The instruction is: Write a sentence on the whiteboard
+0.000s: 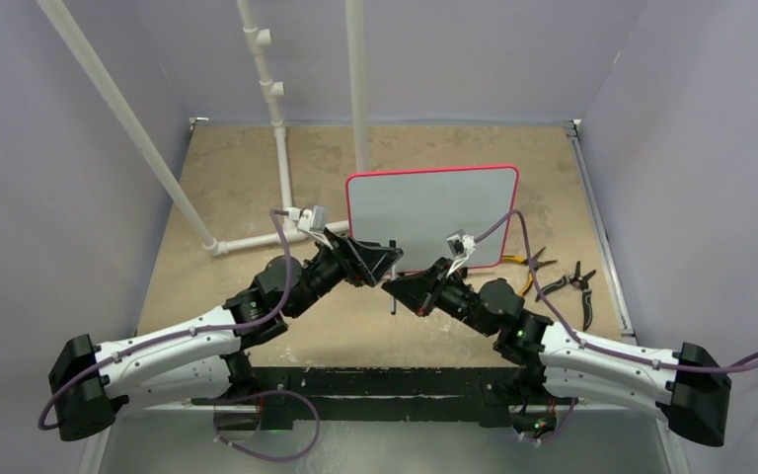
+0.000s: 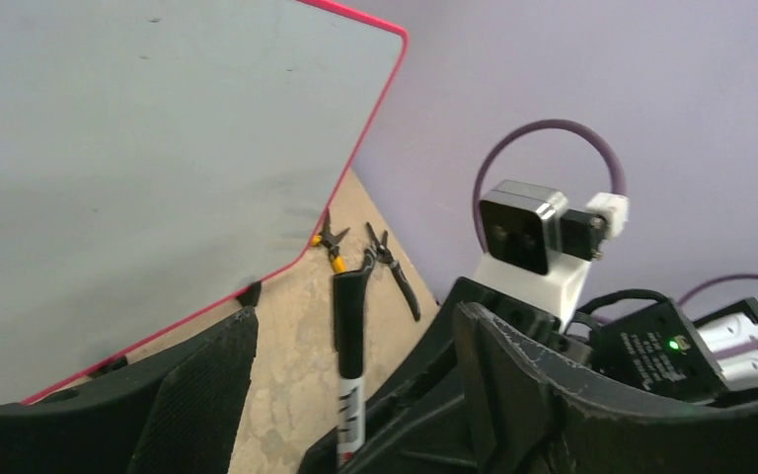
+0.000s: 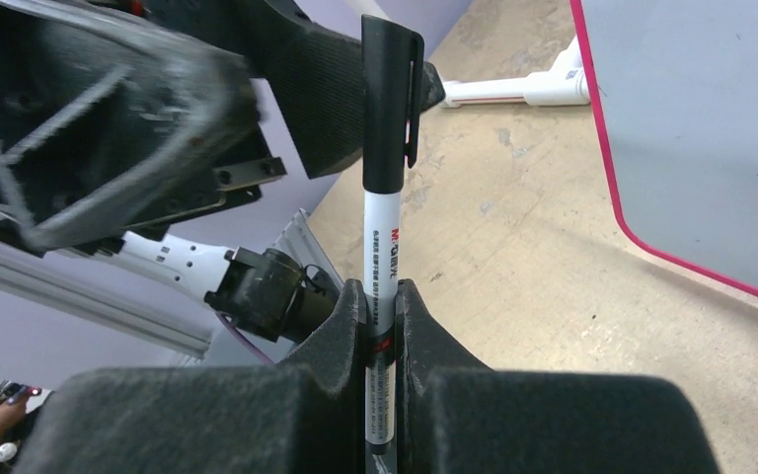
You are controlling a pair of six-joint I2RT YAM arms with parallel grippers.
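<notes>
A black-capped white marker [image 3: 382,237] stands upright in my right gripper, which is shut on its barrel. My left gripper is open beside the marker's cap end, its two fingers spread either side of it in the left wrist view; in the top view both grippers meet in front of the whiteboard [image 1: 432,212]. The whiteboard has a red rim and a blank pale surface.
White pipes [image 1: 281,168] stand at the left and back. Pliers [image 1: 582,291] and yellow-handled cutters [image 1: 538,262] lie right of the whiteboard. The front of the tabletop [image 1: 336,336] is largely bare.
</notes>
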